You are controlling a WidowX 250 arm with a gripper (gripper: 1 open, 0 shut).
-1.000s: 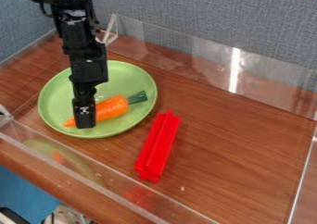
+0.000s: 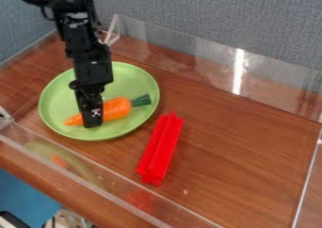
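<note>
My black gripper (image 2: 90, 111) reaches down from the upper left onto a light green plate (image 2: 132, 79). An orange toy carrot (image 2: 117, 108) with a green top lies slanting across the plate, and the gripper's fingertips are down at its left part. The gripper appears shut on the carrot there, though the fingers partly hide that end.
A long red block (image 2: 160, 149) lies on the wooden table (image 2: 246, 147) right of the plate. Clear panels (image 2: 239, 67) line the back and front edges. The table's right half is bare.
The gripper has shifted very slightly around the carrot's left part. The plate and red block look unmoved.
</note>
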